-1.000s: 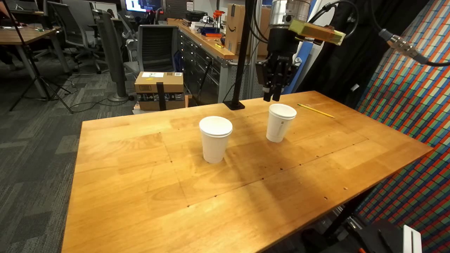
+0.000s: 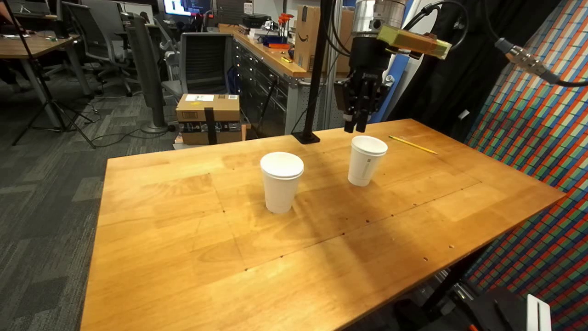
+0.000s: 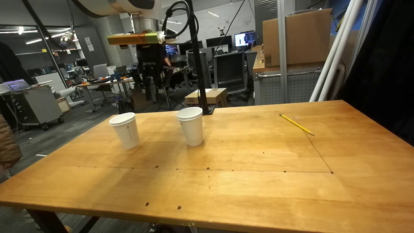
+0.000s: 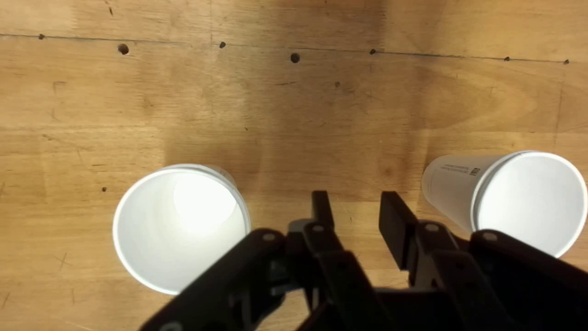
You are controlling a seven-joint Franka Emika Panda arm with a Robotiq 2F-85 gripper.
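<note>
Two white paper cups stand upright and apart on the wooden table: the left cup (image 2: 279, 187) and the right cup (image 2: 366, 163) in exterior view 1. A second ridge shows just below each rim. Above the tabletop hangs my black gripper (image 2: 355, 128), pointing down. From the wrist, its open fingers (image 4: 398, 223) have bare wood below the gap between them. One cup (image 4: 179, 229) lies to the left of the gripper in that view, its hollow inside visible; the other cup (image 4: 529, 204) is to the right. Neither is between the fingers, which partly cover both cups.
A yellow pencil (image 3: 296, 124) lies on the table (image 3: 248, 194), to the right of the cups in both exterior views. At the table's back edge stands a black upright post (image 2: 306, 136). The wood in front of the cups is clear.
</note>
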